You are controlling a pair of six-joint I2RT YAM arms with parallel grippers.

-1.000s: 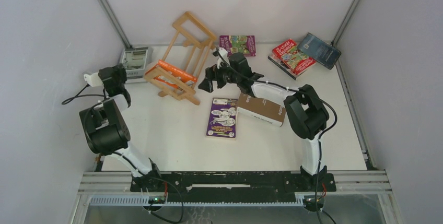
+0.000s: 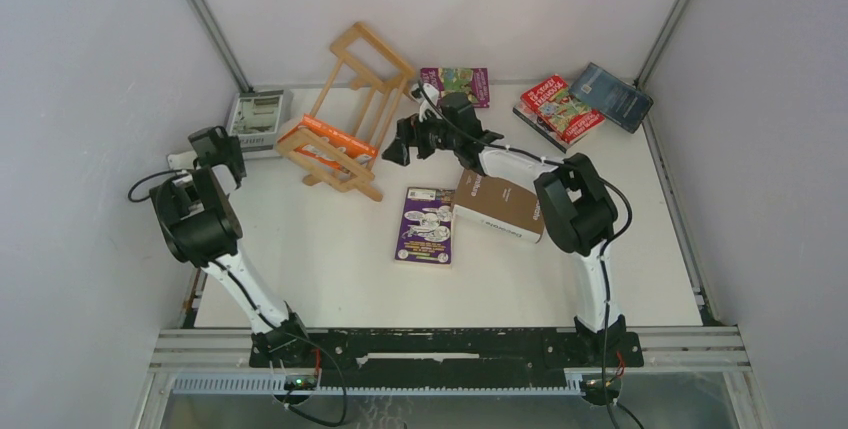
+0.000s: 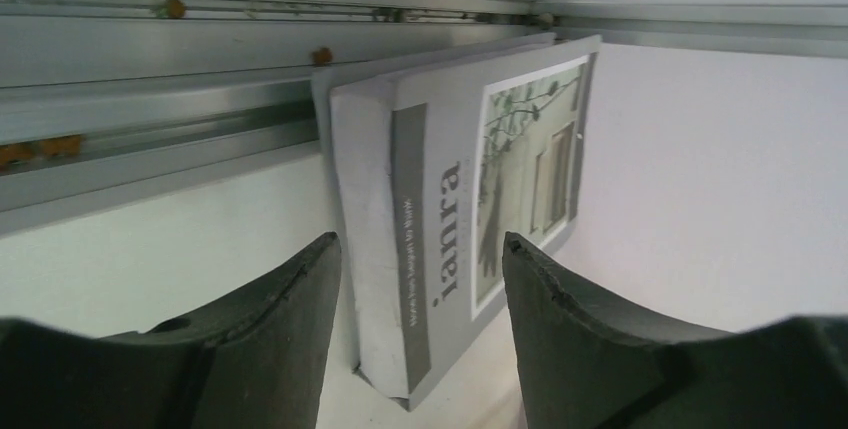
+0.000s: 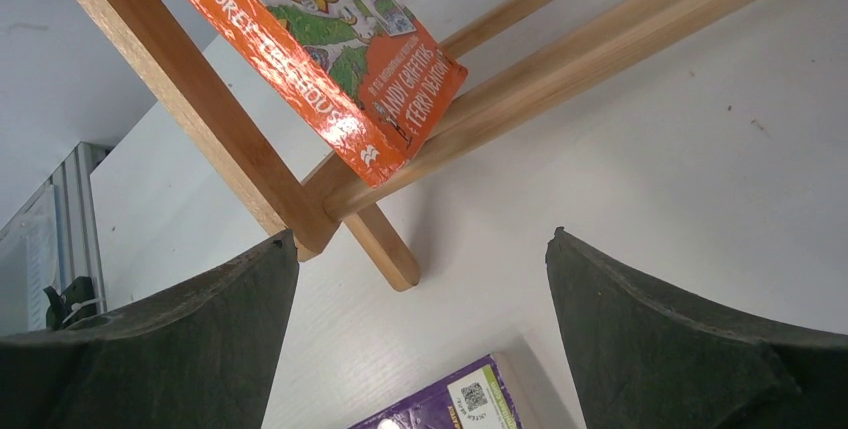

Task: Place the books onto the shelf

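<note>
My left gripper hangs at the far left, fingers apart, just short of a white "ianra" book (image 3: 450,199) with a photo cover, lying against the back-left rail. My right gripper, open and empty, is beside the wooden stand (image 2: 360,44), which holds an orange book (image 4: 340,59). A purple book (image 2: 424,225) lies in the middle of the table, with a brown book (image 2: 497,209) beside it.
A pink book (image 2: 453,87) lies at the back centre. A red book (image 2: 562,109) and a dark blue book (image 2: 611,95) are piled at the back right. The front-left table is clear.
My left arm has shifted slightly, its wrist turning near the white book. My right gripper has moved slightly right.
</note>
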